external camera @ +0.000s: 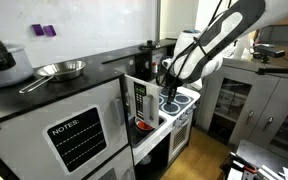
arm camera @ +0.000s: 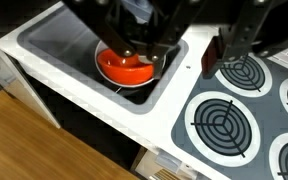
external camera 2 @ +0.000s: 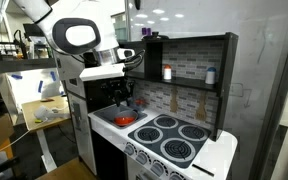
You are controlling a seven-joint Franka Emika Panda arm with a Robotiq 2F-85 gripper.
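An orange-red bowl (arm camera: pixel 122 72) rests in the grey sink (arm camera: pixel 76 62), partly covered by my gripper in the wrist view. From exterior view 1 the red bowl (external camera: pixel 144 125) shows only in part beside the open microwave door (external camera: pixel 142 103). In exterior view 2 the bowl (external camera 2: pixel 123 121) lies at the sink's right side. My gripper is open above the sink's edge and the counter, one finger over the bowl's side and the other toward the stove. Nothing is visible between the fingers. The gripper's exact height above the bowl cannot be told.
Right of the sink is a stove (external camera 2: pixel 172 137) with several black burners. A white microwave (external camera: pixel 54 137) stands with its door ajar near the sink. Shelves (external camera 2: pixel 189 80) and hanging utensils line the tiled wall behind. A metal pan (external camera: pixel 62 70) sits on the dark upper surface.
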